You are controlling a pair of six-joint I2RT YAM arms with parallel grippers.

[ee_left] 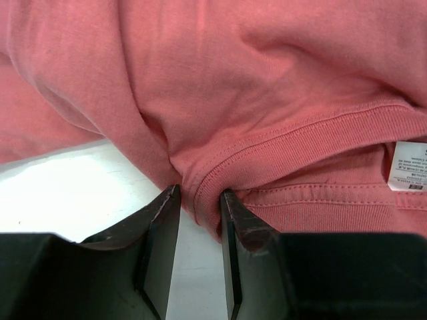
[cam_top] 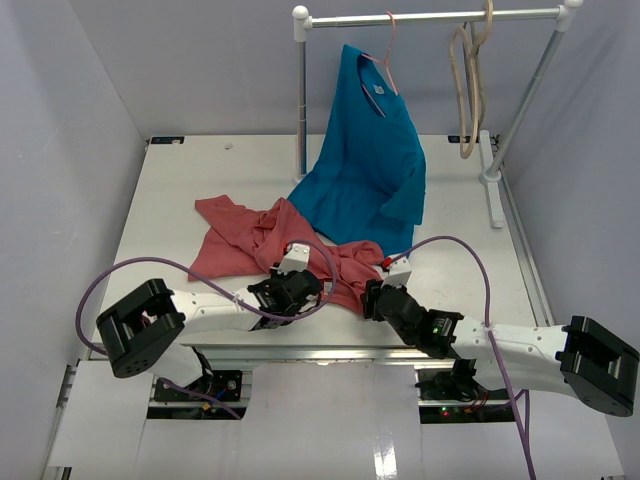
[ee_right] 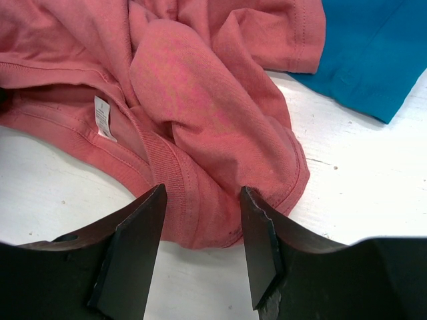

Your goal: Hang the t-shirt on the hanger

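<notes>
A red T-shirt lies crumpled on the white table, its collar and tag showing in the left wrist view. My left gripper is at a folded band of the red T-shirt, which sits between its close-set fingers; whether it grips cannot be told. My right gripper is over the red shirt's near right end, fingers apart around a ribbed fold. A blue T-shirt hangs on a pink hanger, its lower part resting on the table.
A white rack stands at the back, with beige hangers at its right. The table is bare at the left and right of the shirts.
</notes>
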